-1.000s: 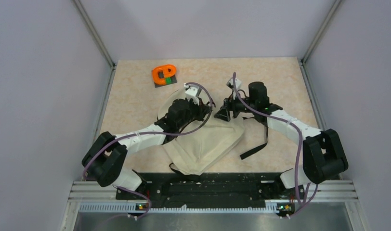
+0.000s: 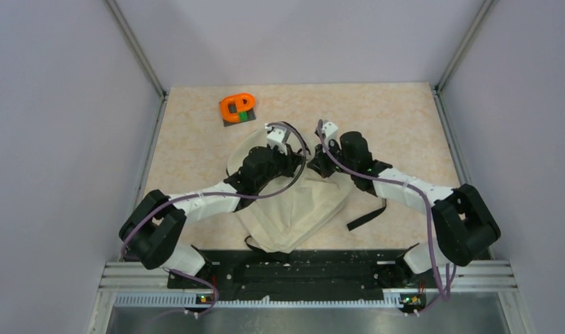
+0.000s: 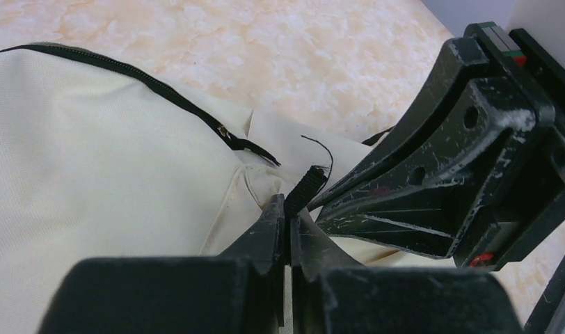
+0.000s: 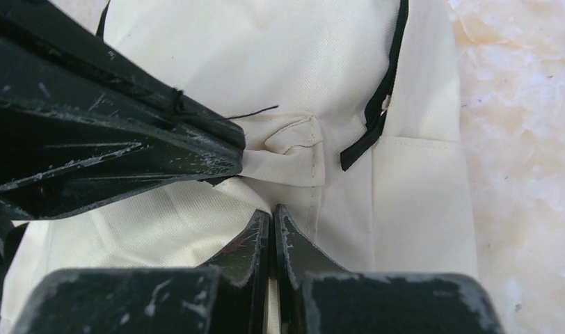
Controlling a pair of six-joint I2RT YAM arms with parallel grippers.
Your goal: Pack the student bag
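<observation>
The cream student bag (image 2: 290, 209) lies soft and creased on the table, under both arms. In the left wrist view, my left gripper is shut on a short black strap (image 3: 309, 186) that sticks up from its fingertips by the bag's top edge. Close beside it, my right gripper is shut, and no material shows clearly between its fingers. A fold of cream cloth (image 4: 248, 193) runs up to those fingertips. A black zipper (image 4: 390, 80) crosses the bag in the right wrist view. Whatever is inside the bag is hidden.
An orange object (image 2: 237, 106) on a dark grey piece lies at the table's back left. A loose black strap (image 2: 367, 217) trails at the bag's right. Bare table (image 2: 398, 111) spans the back right. The two grippers nearly touch.
Over the last second my right gripper has moved a little left along the bag, and its spread fingers have come together. The left arm has shifted only slightly.
</observation>
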